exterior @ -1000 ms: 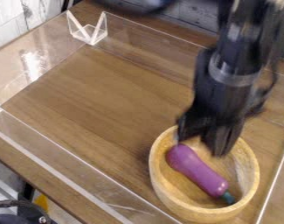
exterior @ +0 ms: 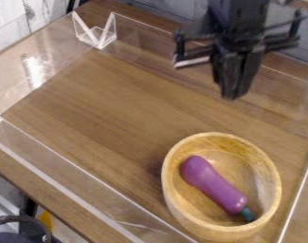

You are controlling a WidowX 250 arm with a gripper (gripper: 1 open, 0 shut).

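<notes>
A round pale-yellow bowl (exterior: 183, 202) sits at the lower right of the wooden surface, with a purple object with a teal end (exterior: 212, 181), shaped like a toy eggplant, lying inside it. The dark gripper (exterior: 235, 66) is blurred at the top right, raised well above and behind the bowl. Whether its fingers are open or shut is unclear, and nothing can be made out between them.
The wooden surface (exterior: 99, 109) is bare across the middle and left. A clear V-shaped plastic piece (exterior: 96, 33) stands at the top left. Clear rims edge the left and front, with dark parts at the lower left corner.
The gripper has moved up and back, away from the bowl, towards the top of the view. The bowl and the purple object look unchanged.
</notes>
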